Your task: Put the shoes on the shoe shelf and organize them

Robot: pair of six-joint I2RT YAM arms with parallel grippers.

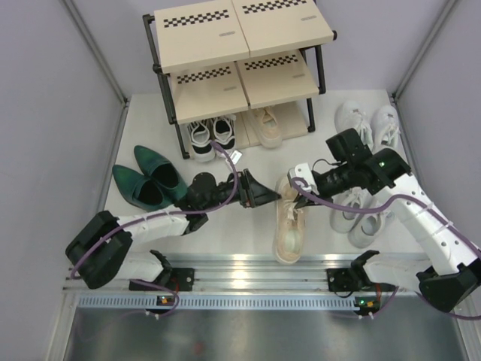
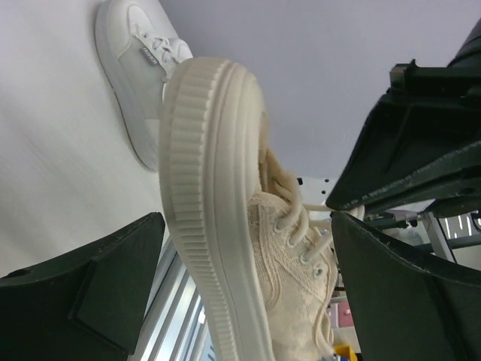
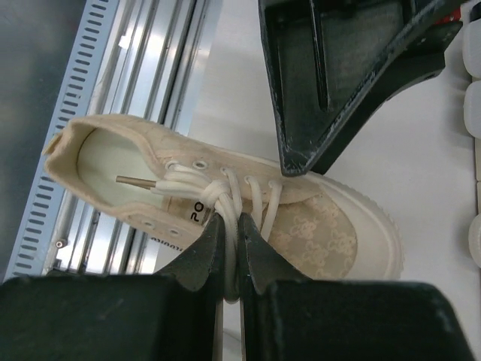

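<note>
A beige canvas shoe (image 1: 289, 235) hangs nearly lengthwise in front of the shelf, its laces gripped by my right gripper, which is shut on them. In the left wrist view the shoe's ribbed sole (image 2: 214, 188) sits between the open fingers of my left gripper, which is at the shoe's far end. The shelf's bottom tier holds two black-and-white sneakers (image 1: 213, 134) and one beige shoe (image 1: 266, 124). Dark green heels (image 1: 146, 180) lie at the left; white shoes (image 1: 367, 226) lie at the right, partly hidden by my right arm.
The shelf (image 1: 199, 41) stands at the back with checkered boards. The white table (image 1: 233, 233) is clear between the heels and the held shoe; metal rails run along its front edge.
</note>
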